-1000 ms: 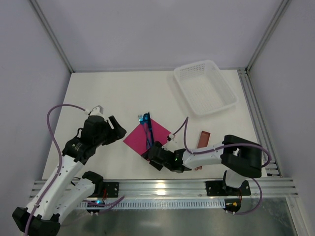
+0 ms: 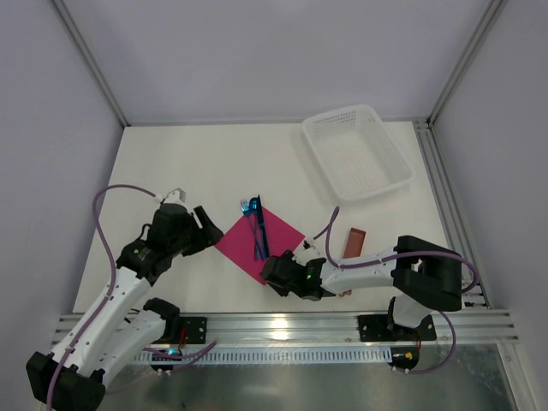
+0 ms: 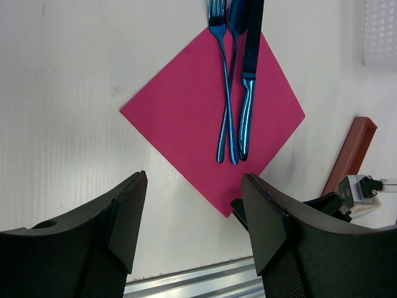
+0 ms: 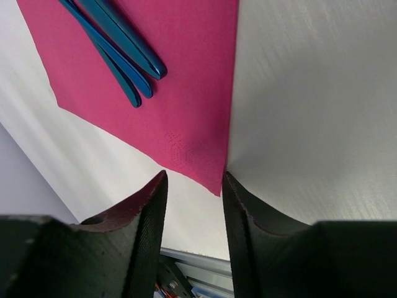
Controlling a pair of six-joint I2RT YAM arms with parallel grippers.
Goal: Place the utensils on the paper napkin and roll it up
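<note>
A magenta napkin (image 3: 180, 112) lies flat on the table, turned like a diamond. On it rest a blue fork (image 3: 225, 68), a spoon (image 3: 224, 118) crossing under the fork, and a knife (image 3: 249, 81); their heads reach past the far edge. In the right wrist view only the handle ends (image 4: 133, 68) show. My right gripper is part open at the napkin's near corner (image 4: 208, 177), the corner's tip lying between its fingers, not visibly pinched. The left gripper stands open above the napkin's left side, nothing between its fingers.
A white basket (image 2: 355, 154) stands at the back right. A brown tray (image 2: 354, 243) lies right of the napkin, partly behind the right arm. The table's metal front rail (image 2: 282, 325) runs close to the near corner. Bare table (image 2: 171, 154) is at the back left.
My right gripper has shifted slightly right and toward the front edge, uncovering more of the napkin. The left arm has moved a little to the right. Napkin and utensils look unmoved.
</note>
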